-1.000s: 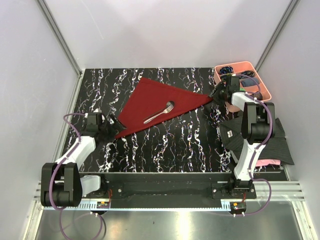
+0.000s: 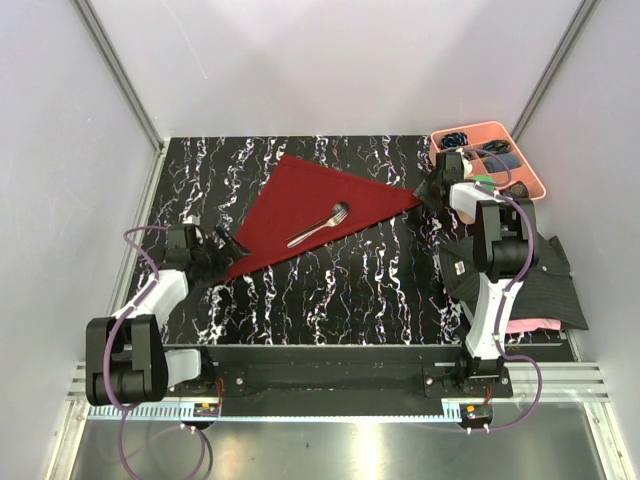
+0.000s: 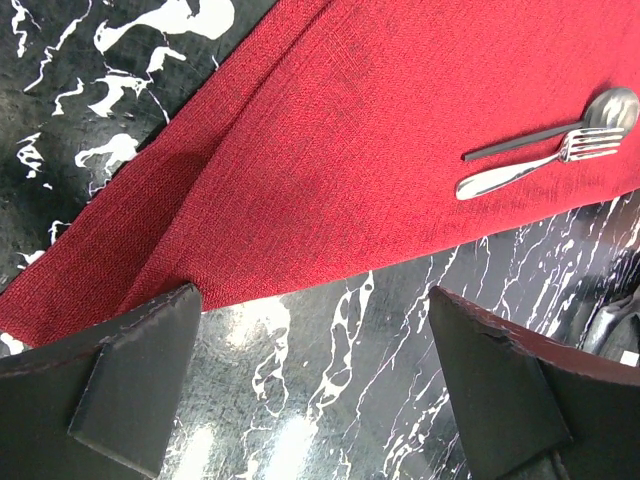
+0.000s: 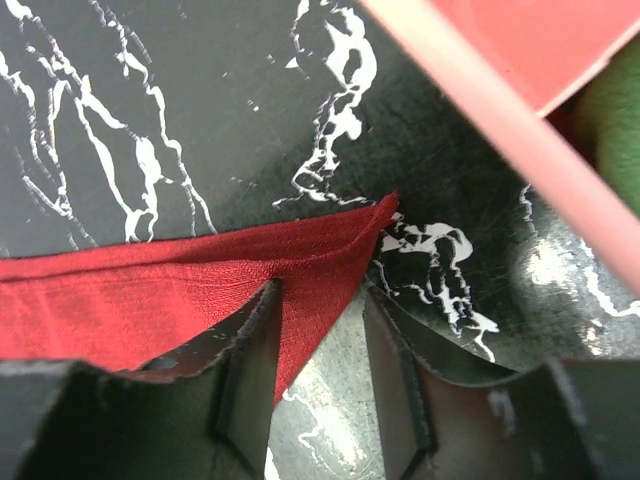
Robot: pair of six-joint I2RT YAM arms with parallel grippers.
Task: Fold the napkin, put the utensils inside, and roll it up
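Note:
The red napkin (image 2: pixel 275 215) lies folded into a triangle on the black marbled table, a fork (image 2: pixel 318 227) and spoon (image 2: pixel 318 218) resting side by side on it. My left gripper is open over the napkin's left corner and lower edge, nothing held. My right gripper is at the right-hand tip of the napkin (image 4: pixel 230 300), its fingers apart on either side of the folded corner, one fingertip against the cloth.
A pink divided bin (image 2: pixel 530 160) with several items stands at the back right, close beside the napkin's tip. Dark folded cloths (image 2: pixel 540 300) lie at the right. The table front is clear.
My left arm has shifted slightly. The right gripper has moved slightly at the napkin's right tip. The napkin and utensils look unchanged.

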